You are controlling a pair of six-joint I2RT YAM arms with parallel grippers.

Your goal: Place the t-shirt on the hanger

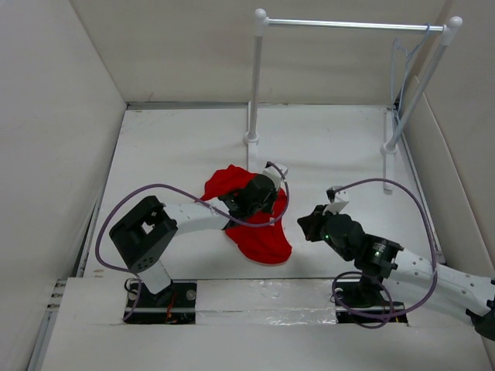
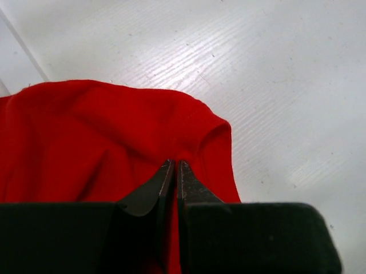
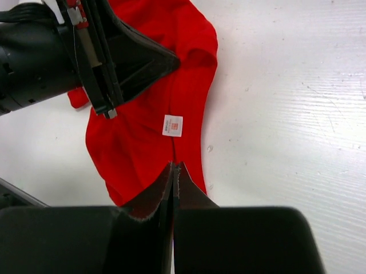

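Note:
A crumpled red T-shirt (image 1: 259,243) lies on the white floor. My left gripper (image 1: 271,197) is over its upper part; in the left wrist view its shut fingertips (image 2: 183,171) sit at the cloth near a folded edge, and whether any cloth is pinched cannot be told. My right gripper (image 1: 305,220) is shut with nothing visible between its fingers, right of the shirt; in the right wrist view the shirt, a white label (image 3: 172,125) and the left gripper show beyond it. Blue hangers (image 1: 398,69) hang at the rack's right end.
A white rack with a metal bar (image 1: 348,25) stands at the back, its feet (image 1: 389,170) on the floor. Side walls bound the area. Bare floor lies left of the shirt and between the rack's feet.

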